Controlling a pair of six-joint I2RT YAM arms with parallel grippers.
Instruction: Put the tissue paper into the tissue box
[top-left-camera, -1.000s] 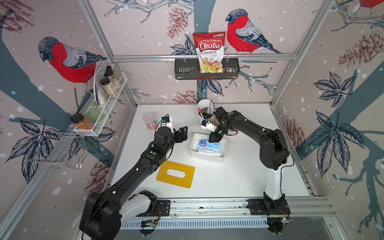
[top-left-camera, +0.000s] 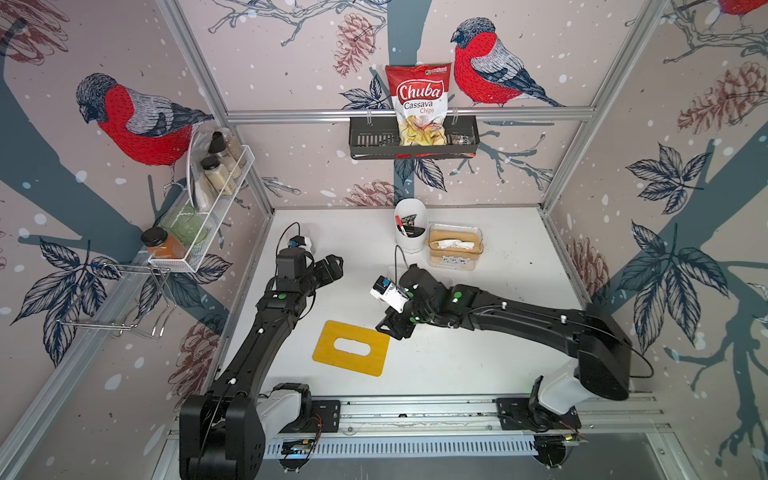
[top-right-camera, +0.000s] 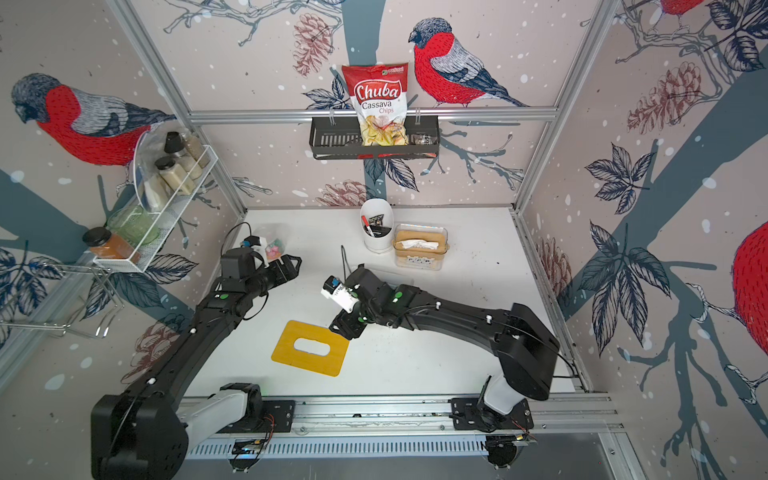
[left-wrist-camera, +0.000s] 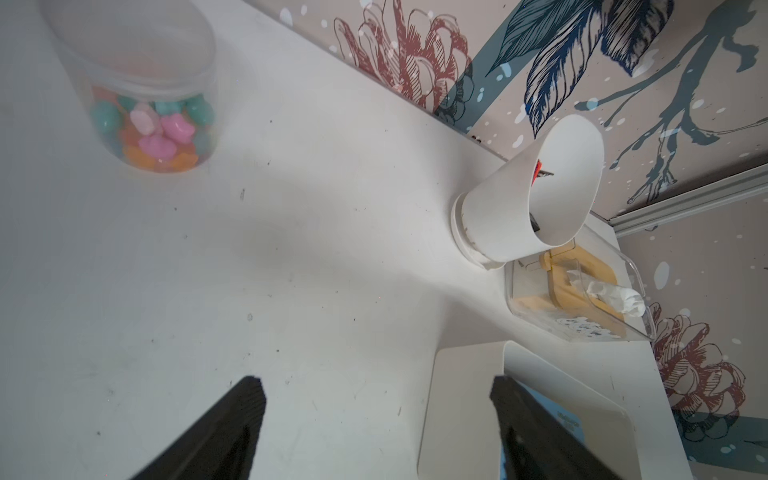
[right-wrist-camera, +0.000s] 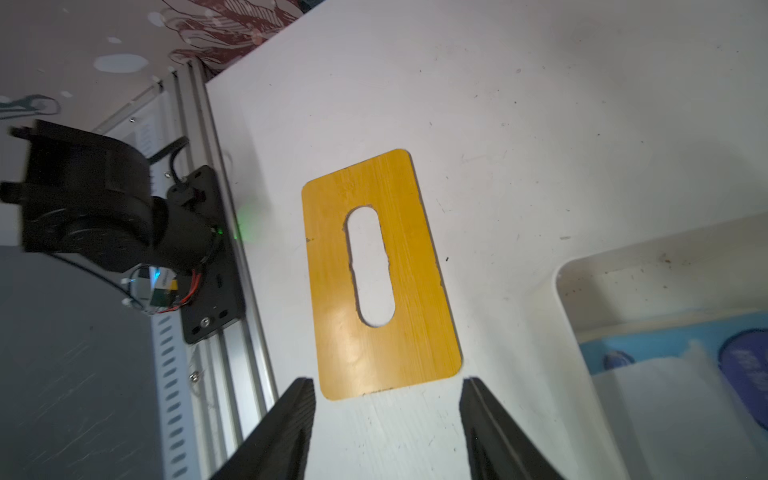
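A white box (left-wrist-camera: 464, 408) with a blue pack and white tissue (right-wrist-camera: 664, 400) inside stands mid-table, largely hidden behind my right arm in the top views. A yellow plate with an oval slot (right-wrist-camera: 416, 320) lies front left on the table. My right gripper hangs beside the white box, near the plate, fingers apart with nothing seen between them. My left gripper is open over the left of the table, empty. A clear container with an orange insert and white paper (top-right-camera: 420, 244) stands at the back right.
A white cup of utensils (top-right-camera: 377, 216) is at the back middle; a jar of coloured pieces (left-wrist-camera: 152, 128) at the back left. A wire shelf (top-left-camera: 200, 240) is on the left wall. The right side of the table has free room.
My right arm has swung forward and left from over the white box toward the yellow plate. My left gripper has moved a little to the left.
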